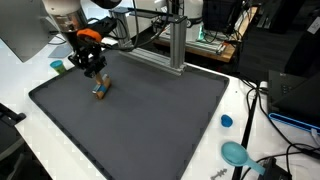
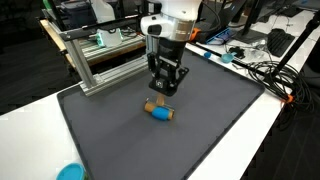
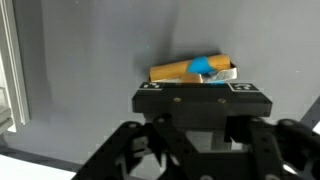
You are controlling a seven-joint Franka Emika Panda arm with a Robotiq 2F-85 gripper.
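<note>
An orange cylinder with a blue band (image 3: 202,66) lies on its side in the wrist view, just beyond the fingertips. In exterior view 2 the same blue-banded cylinder (image 2: 159,113) is low at the mat, and a small orange-tan piece (image 2: 160,99) stands between it and my gripper (image 2: 165,88). The gripper appears shut on a black block at the top of that tan piece, though the black fingers hide most of the contact. From exterior view 1, my gripper (image 1: 98,73) is directly above the orange and blue things (image 1: 101,88). Whether piece and cylinder are joined is unclear.
The dark grey mat (image 1: 165,120) is bare around the cylinder. A blue cup (image 1: 240,156) and a small blue item (image 1: 226,121) stand off its right side. Behind the mat rises a pale metal frame (image 1: 177,45). A green-topped container (image 1: 57,66) is at the far left.
</note>
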